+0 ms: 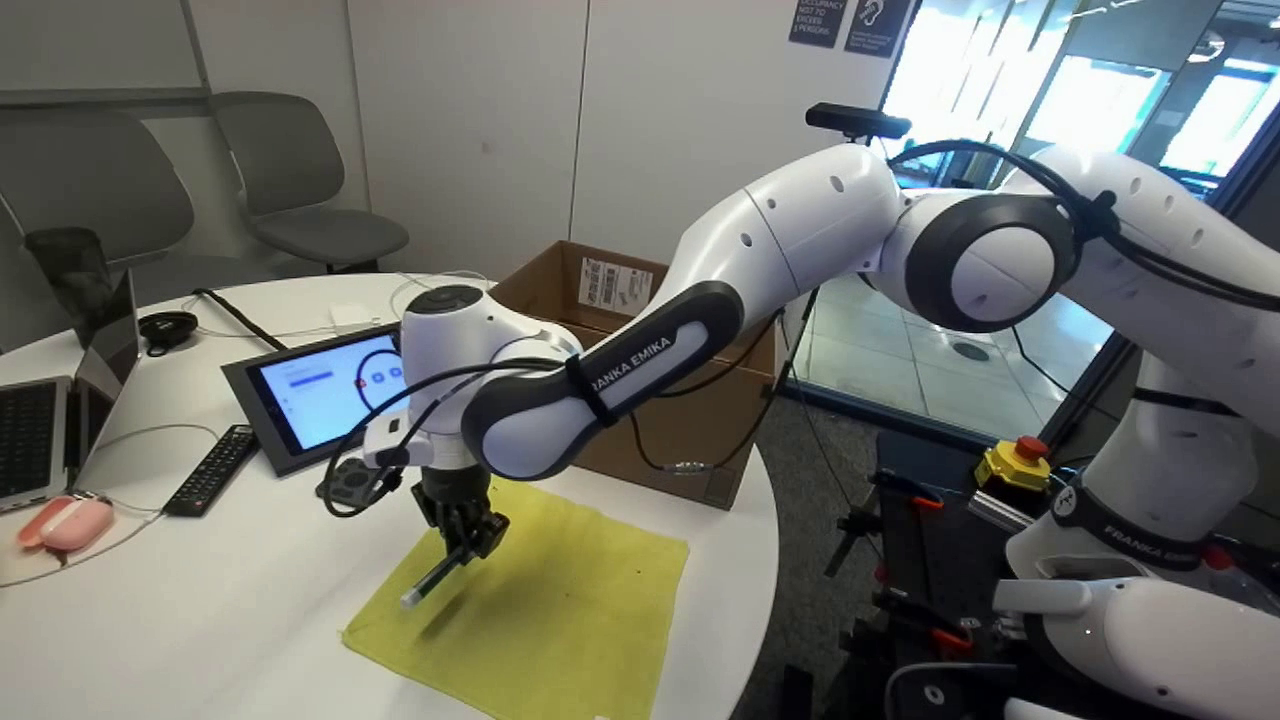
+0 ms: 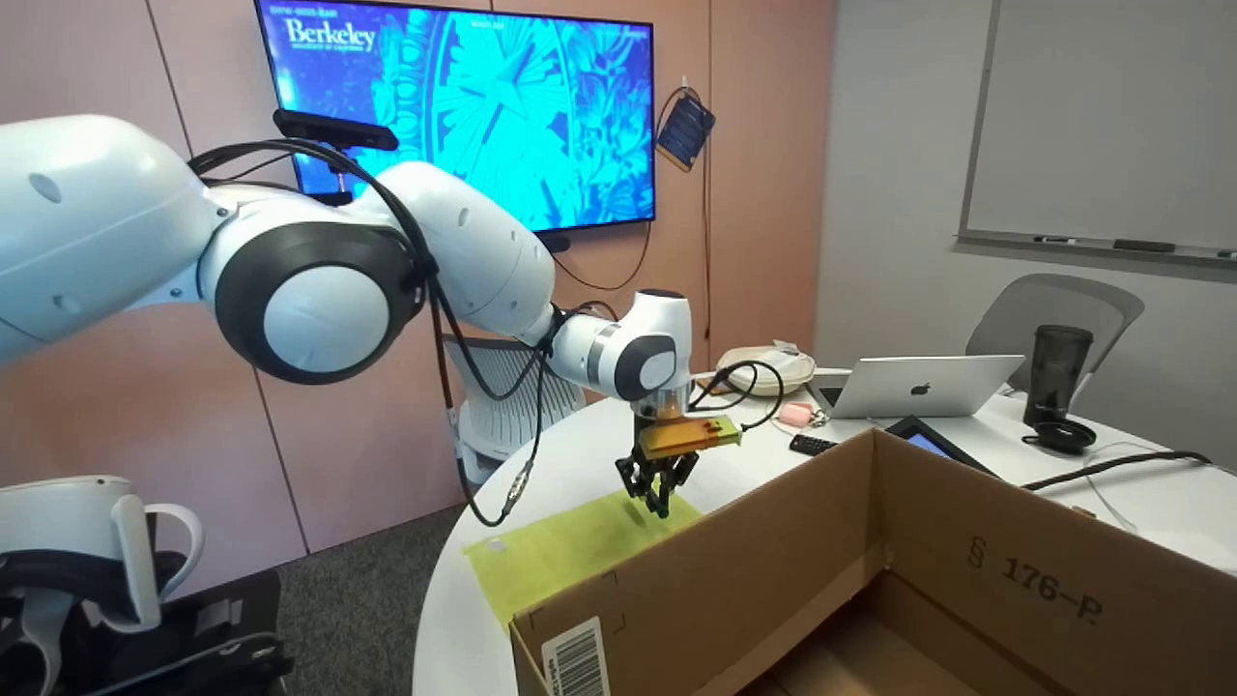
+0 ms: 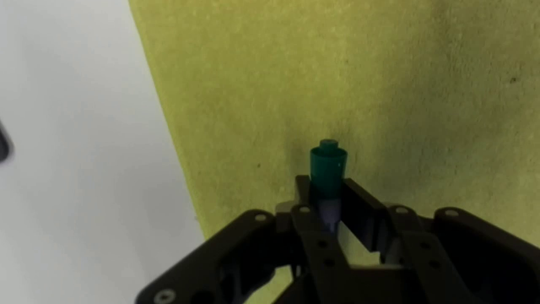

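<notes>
My gripper is shut on a marker [image 3: 328, 169], whose green end pokes out past the fingers in the wrist view. In exterior view 1 the marker [image 1: 433, 581] slants down and left from the gripper [image 1: 465, 542], its pale tip lowest. Beneath lies a yellow cloth [image 1: 588, 588], spread flat on the white table [image 1: 228, 600]; a shadow on it suggests the marker is held above the fabric. From exterior view 2, the gripper [image 2: 656, 485] hangs over the far part of the cloth [image 2: 551, 551], and the marker is hard to make out there.
An open cardboard box [image 1: 672, 408] stands right behind the cloth. Toward the left are a tablet [image 1: 324, 390], a remote [image 1: 211, 470], a pink case [image 1: 67, 526] and a laptop [image 1: 54, 420]. The front left of the table is bare.
</notes>
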